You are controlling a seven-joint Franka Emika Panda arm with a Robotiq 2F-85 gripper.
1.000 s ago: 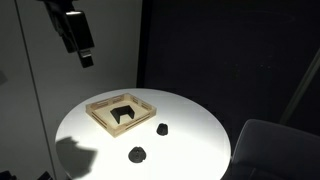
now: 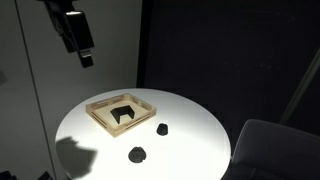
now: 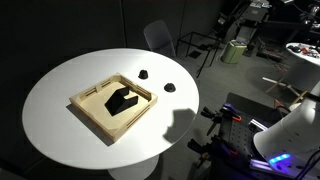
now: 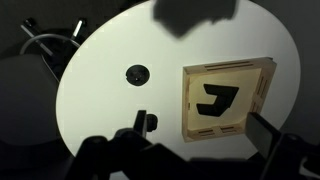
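Observation:
A square light-wood tray (image 3: pixel 82 104) lies on the round white table, holding a black angular piece (image 3: pixel 120 100). Two small black lumps, a nearer one (image 2: pixel 137 155) and a farther one (image 2: pixel 162 129), rest on the bare tabletop outside the tray. My gripper (image 2: pixel 87 58) hangs high over the table's left side in the first exterior view, well clear of everything. In the wrist view its dark fingers (image 4: pixel 262 134) stand wide apart at the lower edge, with the table, tray and two black lumps visible far below; the gripper is open.
The round white table (image 2: pixel 200 155) has free room around the two lumps. A dark grey chair (image 2: pixel 270 150) stands close to its right side. The same chair (image 3: pixel 160 38) is behind the table in the second exterior view, with cables and equipment on the floor at right.

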